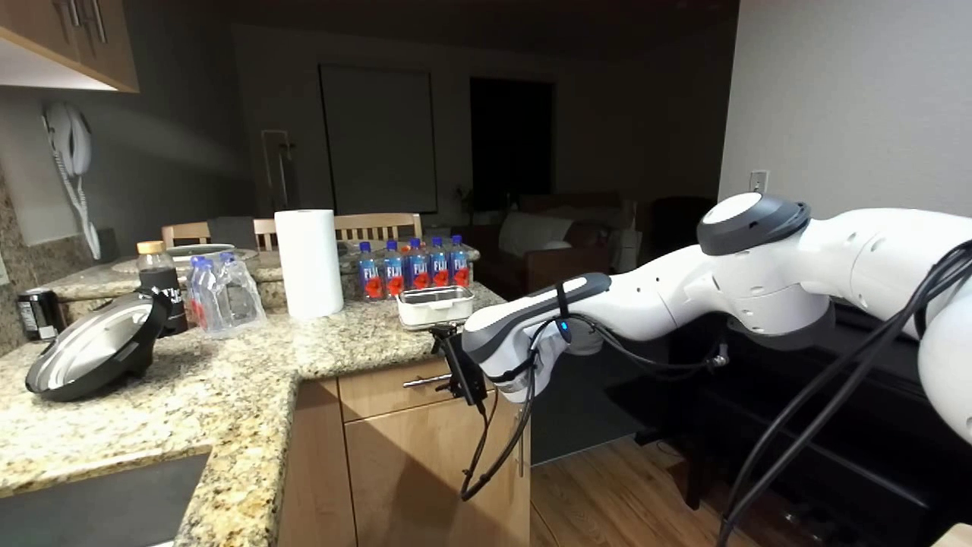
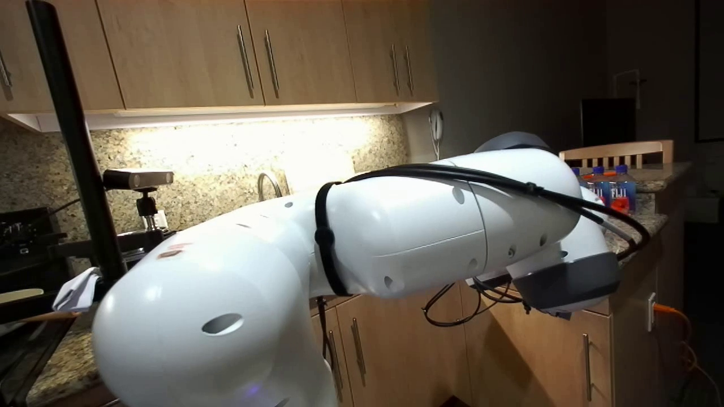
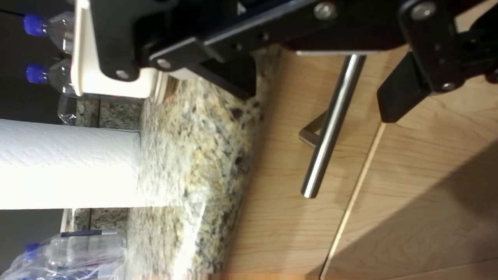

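Note:
A wooden drawer (image 1: 387, 393) sits under the granite counter, its front flush with the cabinet. Its silver bar handle (image 3: 330, 135) runs slantwise through the middle of the wrist view. My gripper is open in front of the drawer, one finger near the counter edge and the other beyond the handle's far side. Nothing is held, and the handle's upper end passes behind the gripper body. In exterior view 1 the gripper (image 1: 443, 361) is at the right part of the handle (image 1: 426, 380). Whether it touches the handle is unclear. The arm hides it in exterior view 2.
On the counter (image 1: 364, 346), just above the gripper, stands a white container (image 1: 435, 311). Several water bottles (image 1: 393, 272), a paper towel roll (image 1: 310, 264) and a black-rimmed lid (image 1: 96, 351) stand further back or left. A sink (image 1: 105, 501) is at the lower left.

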